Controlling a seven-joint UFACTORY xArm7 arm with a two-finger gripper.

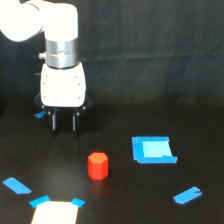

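Observation:
My white gripper hangs low on the left side of the camera view, fingers pointing down, apart from the red hexagonal piece, which rests on the black surface to its lower right. The two dark fingers stand apart with nothing visible between them. A pale square with a blue taped border lies at the right, and a cream square with blue tape at its corners is cut off by the bottom edge.
Short blue tape strips mark the surface at the left and lower right. The surface around the red piece is clear, with a dark backdrop behind.

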